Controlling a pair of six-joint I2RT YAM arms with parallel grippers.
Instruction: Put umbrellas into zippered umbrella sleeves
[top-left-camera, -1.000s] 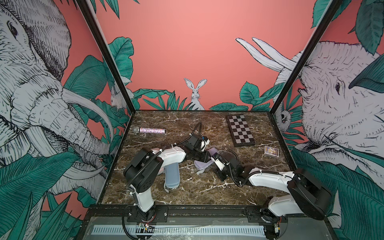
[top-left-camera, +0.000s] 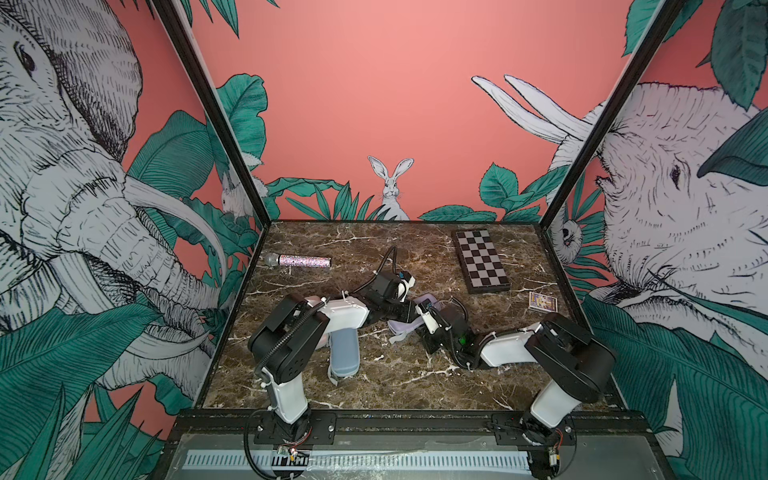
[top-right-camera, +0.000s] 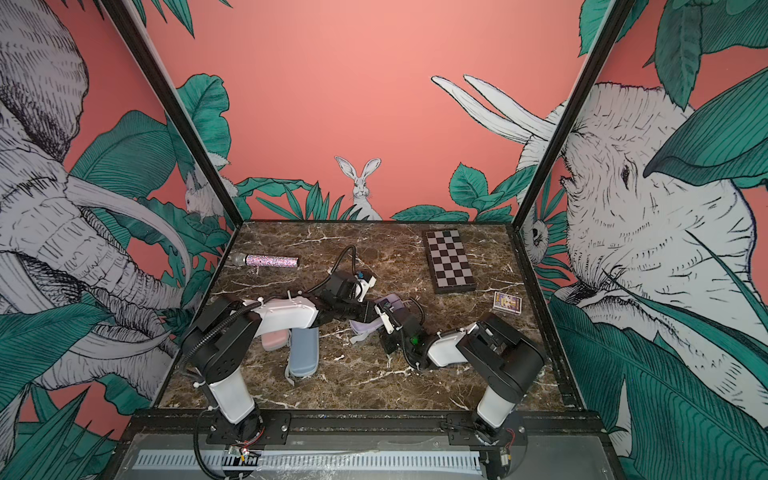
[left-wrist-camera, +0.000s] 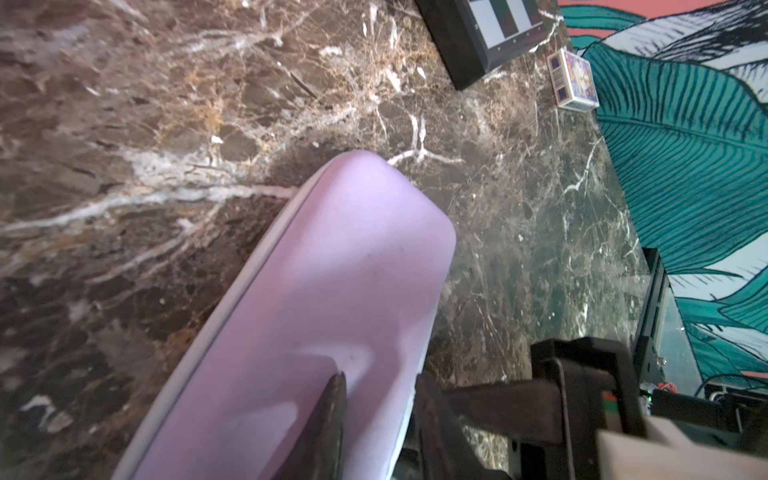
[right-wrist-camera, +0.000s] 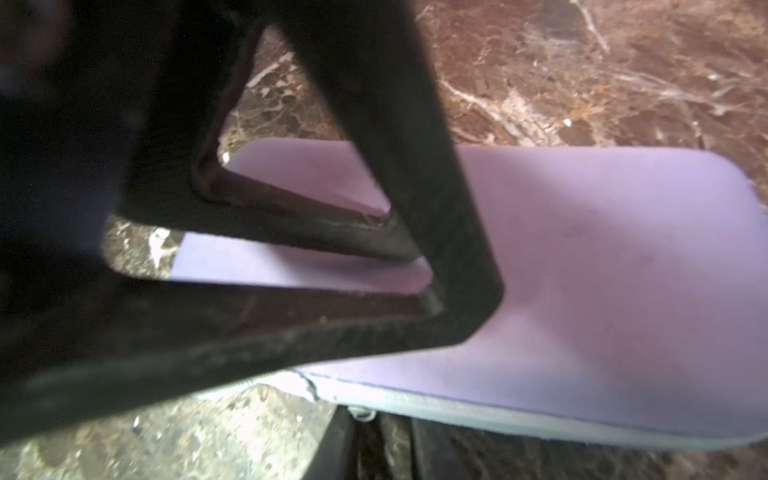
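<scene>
A lilac zippered sleeve (left-wrist-camera: 376, 232) lies on the marble table between my two grippers. In the left wrist view, my left gripper hovers over its upper face, fingers apart; I cannot tell if they touch it. The right wrist view has the fingertips of my right gripper slightly apart at the sleeve's pale zipper edge, just below a small metal zipper pull (right-wrist-camera: 361, 413). A black finger of the left gripper hides part of the sleeve there. A microphone with a glittery pink handle (top-left-camera: 304, 261) lies at the back left.
A blue sleeve (top-left-camera: 345, 353) lies left of centre, and a pink one (top-right-camera: 275, 340) beside it is partly hidden by the left arm. At the back right are a checkered box (top-left-camera: 482, 260) and a small card box (top-left-camera: 543, 301). The table's front right is clear.
My right arm's elbow has swung inward to the left, and its gripper has shifted slightly left along the lilac sleeve. The left gripper has moved only slightly, leftward.
</scene>
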